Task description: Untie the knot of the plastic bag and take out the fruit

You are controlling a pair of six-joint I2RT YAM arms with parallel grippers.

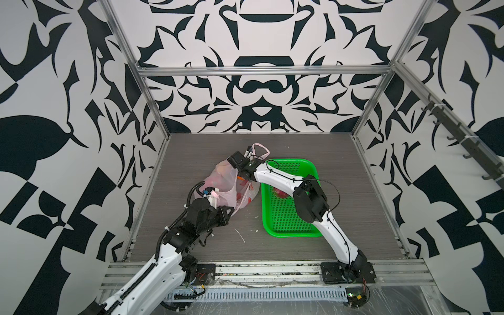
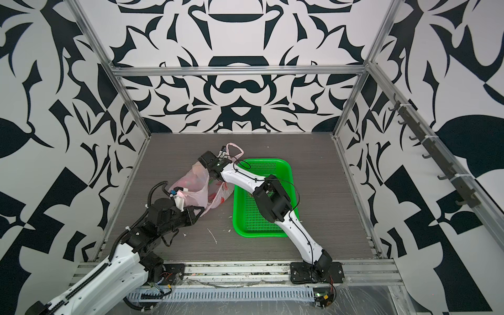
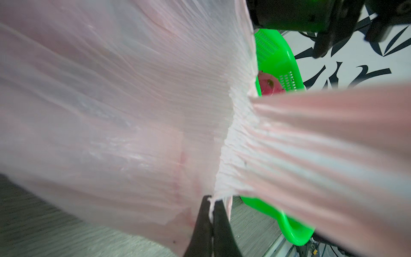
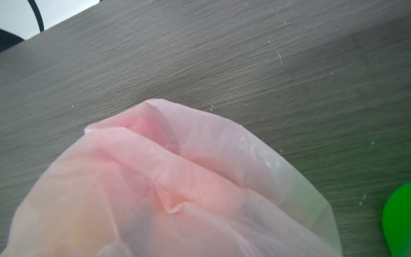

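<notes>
The pink translucent plastic bag lies on the left of the table, a loop of handle standing up at the back. My left gripper is shut on a thin gathered strip of it at the front. My right gripper is above the bag, fingers apart at the top of the left wrist view; what lies between them is unclear. Orange fruit shows blurred through the plastic. A red fruit sits in the green basket, partly hidden by the right arm.
The dark table is clear at the back left and along the right side. Patterned walls and metal rails enclose it. The right arm stretches across the basket.
</notes>
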